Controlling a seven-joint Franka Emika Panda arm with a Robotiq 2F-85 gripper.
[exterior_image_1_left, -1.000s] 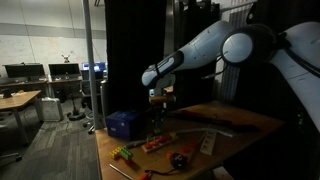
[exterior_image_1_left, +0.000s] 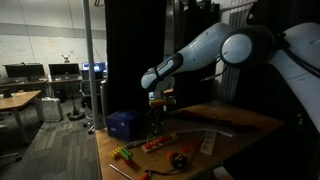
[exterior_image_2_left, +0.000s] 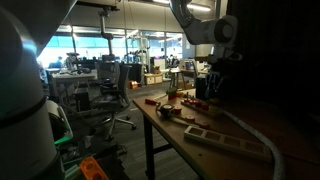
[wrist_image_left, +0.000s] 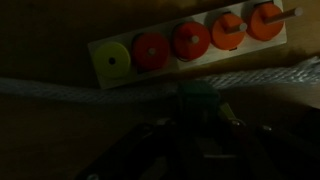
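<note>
In the wrist view a dark green piece (wrist_image_left: 198, 98) sits at my gripper's fingers, and the gripper is shut on it. Its lower part and the fingers are mostly lost in shadow. Just beyond it lies a pale wooden peg board (wrist_image_left: 104, 80) carrying a yellow disc (wrist_image_left: 112, 59), two red discs and two orange discs (wrist_image_left: 265, 22) in a row. From outside, my gripper (exterior_image_1_left: 160, 106) points down over the table near this board (exterior_image_1_left: 158, 143); the held piece is too dark to make out there.
A light rope (wrist_image_left: 60, 91) crosses between the board and my gripper. Another long wooden board (exterior_image_2_left: 228, 142) lies to one side. A blue box (exterior_image_1_left: 124, 124) stands at the back left, with several coloured pieces (exterior_image_1_left: 122, 153) near the table's front.
My gripper has shifted only slightly over the table. The things lying on the table look unmoved.
</note>
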